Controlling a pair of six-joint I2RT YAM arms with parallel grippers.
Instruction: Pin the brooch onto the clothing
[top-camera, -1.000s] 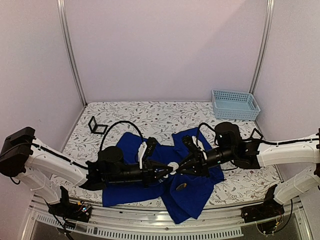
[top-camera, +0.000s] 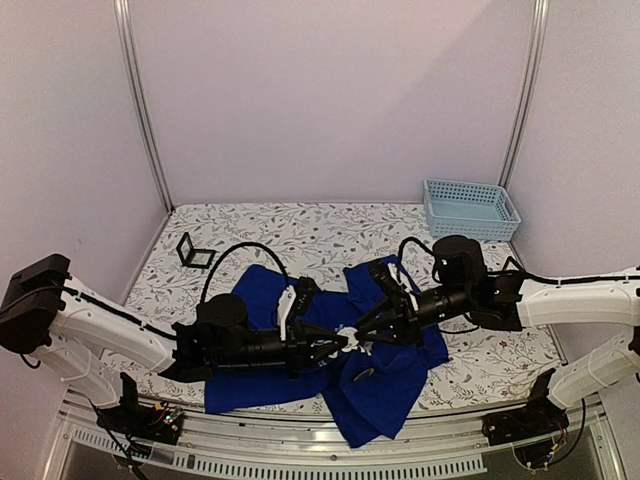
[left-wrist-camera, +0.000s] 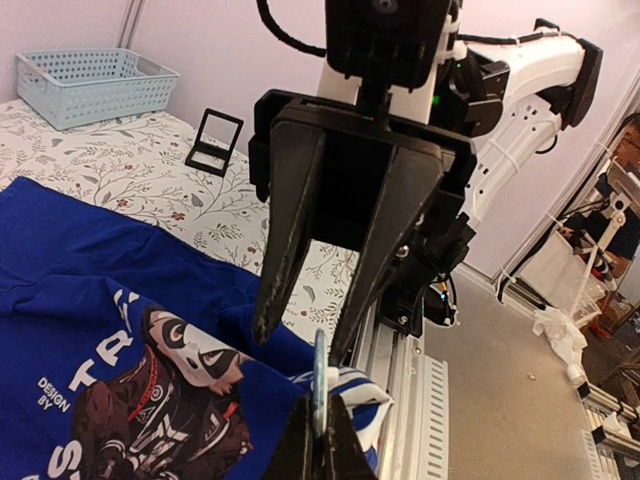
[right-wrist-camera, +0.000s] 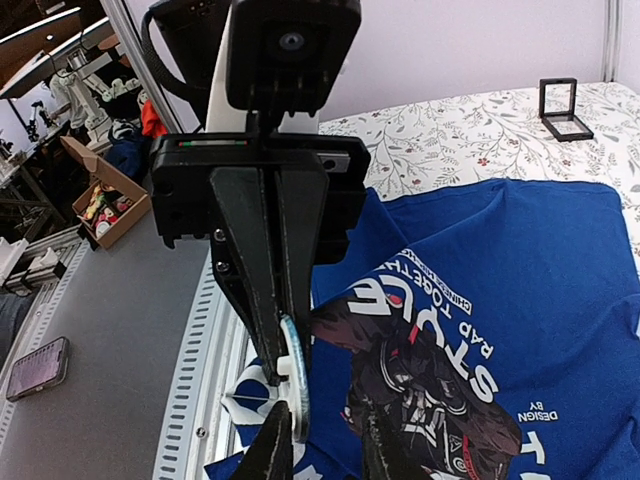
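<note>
The brooch (right-wrist-camera: 298, 385) appears nearly edge-on as a thin pale blue disc with a small white fitting on its back. My left gripper is shut on it. A thin pin seems to stick out from it to the left in the right wrist view. My right gripper is open around the brooch's far edge, its fingertips apart with nothing gripped. The blue shirt (right-wrist-camera: 560, 270), with a panda print, lies spread below. Its striped white-and-blue part (left-wrist-camera: 365, 390) is bunched beside the brooch; whether the pin passes through cloth cannot be told.
At the back right of the table stands a light blue basket (top-camera: 470, 212). A small black frame stand (top-camera: 195, 252) is at the back left. The patterned tabletop (top-camera: 310, 225) behind the shirt is clear.
My right gripper's fingers have spread apart near the brooch, and its hand has shifted slightly. The left arm and the brooch have hardly moved.
</note>
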